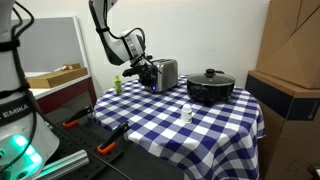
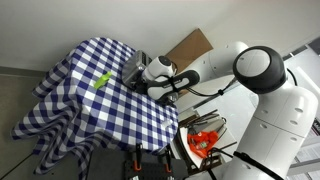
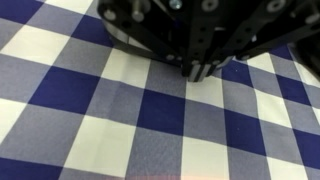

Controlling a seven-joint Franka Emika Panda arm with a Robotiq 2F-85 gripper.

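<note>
My gripper is shut, and nothing shows between its fingers in the wrist view. It points down close to the blue-and-white checked cloth. In exterior view 1 the arm reaches to the far part of the table, with the hand in front of a silver toaster. Whether the hand touches the toaster cannot be told. A green-yellow bottle stands to the left of the hand. The same green thing shows in exterior view 2, apart from the arm.
A black lidded pot stands right of the toaster, and a small white bottle sits nearer the front. Cardboard boxes rise at the right. The front middle of the cloth is clear.
</note>
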